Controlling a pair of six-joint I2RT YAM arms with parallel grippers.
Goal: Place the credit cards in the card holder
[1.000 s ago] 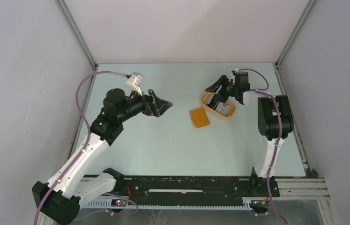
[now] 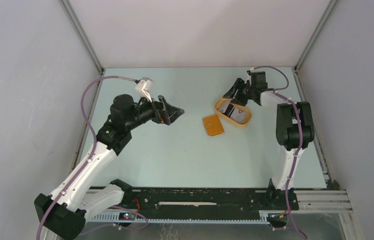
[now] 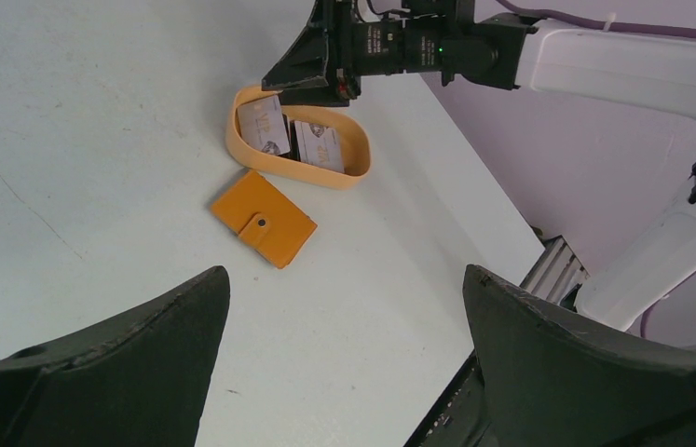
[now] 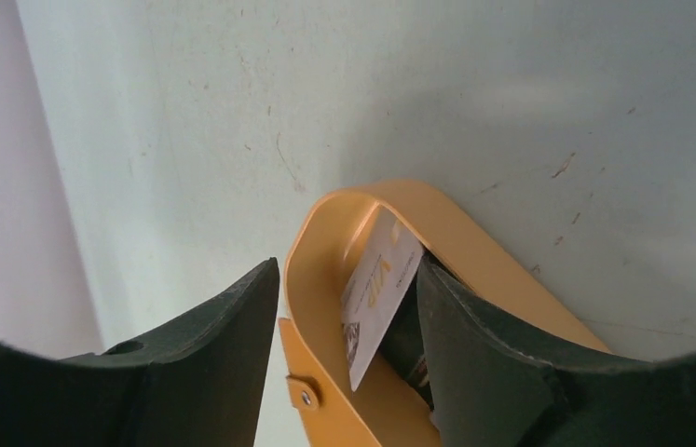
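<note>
An oval tan tray holds white cards and a dark card between them; in the right wrist view a white card (image 4: 381, 279) leans along the inner wall. An orange card holder (image 2: 213, 125) with a snap flap lies flat just below and left of the tray. My right gripper hovers at the tray's far end, fingers parted around the rim and the white card, apparently not closed on it. My left gripper (image 2: 171, 114) hangs open over the table, left of the holder, with nothing between its fingers.
The table (image 2: 184, 160) is clear at the front, middle and back left. Side walls and a back wall enclose it. The right arm stretches along the table's right side.
My right gripper and wrist have shifted slightly toward the back of the table, uncovering a little more of the tray. The left arm is still.
</note>
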